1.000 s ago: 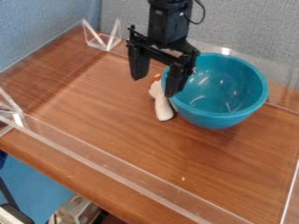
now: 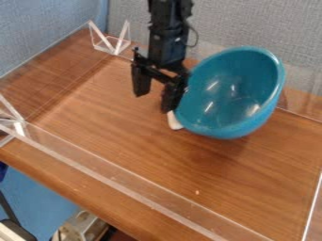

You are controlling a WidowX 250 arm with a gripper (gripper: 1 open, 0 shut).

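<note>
My black gripper (image 2: pixel 158 81) hangs at the upper middle, open, left of a teal plastic bowl (image 2: pixel 234 94). The bowl is tilted, its opening turned toward the left and front. A small white object (image 2: pixel 175 121) lies on the wooden surface at the bowl's lower left, mostly hidden; what it is I cannot tell.
The wooden surface (image 2: pixel 138 160) is clear at the left and front. A clear plastic corner piece (image 2: pixel 108 42) stands at the back left. Grey walls rise behind, and clear edging runs along the front left.
My gripper has moved back and a little left. The bowl has tipped up from a flatter position and now covers more of the white object.
</note>
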